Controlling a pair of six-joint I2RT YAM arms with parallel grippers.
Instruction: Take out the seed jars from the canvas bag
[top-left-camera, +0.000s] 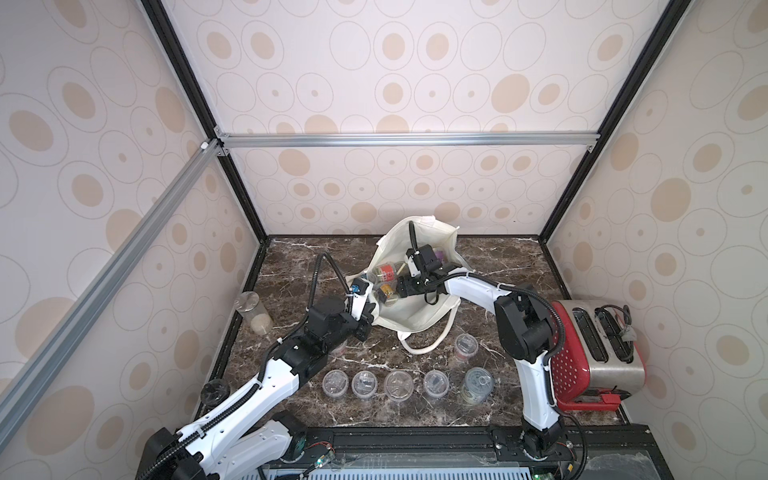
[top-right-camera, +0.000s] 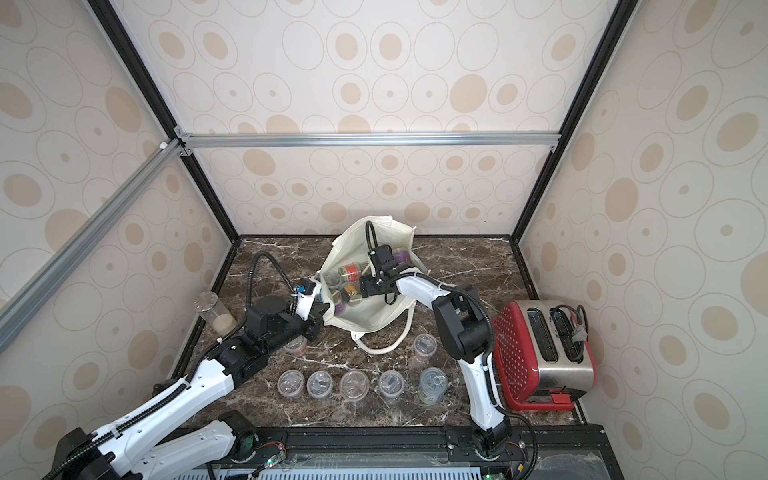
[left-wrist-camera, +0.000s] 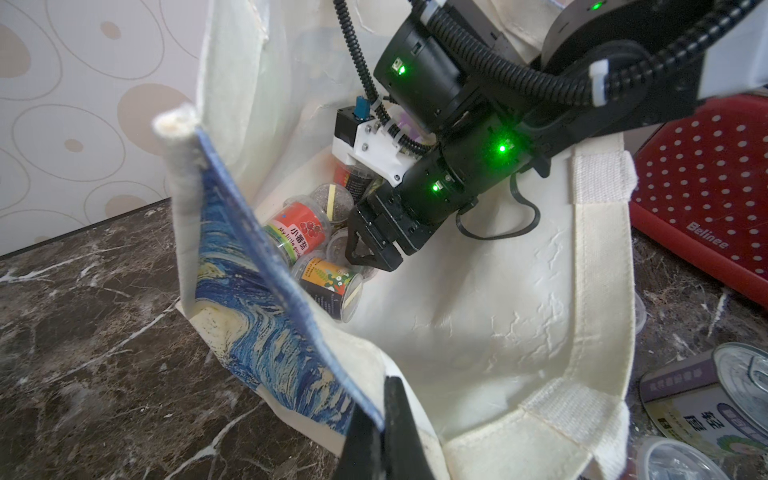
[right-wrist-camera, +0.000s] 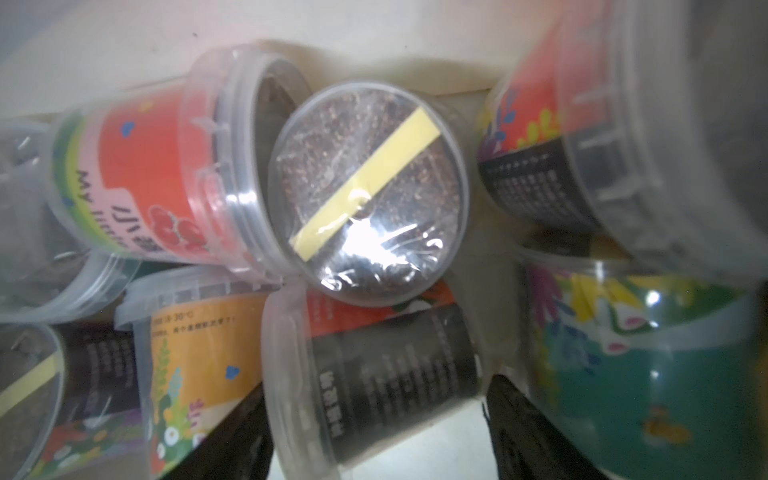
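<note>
A white canvas bag (top-left-camera: 424, 312) (top-right-camera: 376, 312) lies open, holding several seed jars on their sides or ends, among them a red-label jar (left-wrist-camera: 296, 228), a yellow-label jar (left-wrist-camera: 328, 280) and a lid-up jar (right-wrist-camera: 368, 184). My left gripper is shut at the bag's near-left edge, pressed to the fabric. My right gripper is open inside the bag, its fingertips either side of a dark-label jar (right-wrist-camera: 384, 376) lying on its side.
Several clear-lidded containers (top-left-camera: 398, 385) line the table's front. A red toaster (top-left-camera: 592, 352) stands right, a tall jar (top-left-camera: 254, 312) left. The back-left table (top-left-camera: 304, 256) is clear.
</note>
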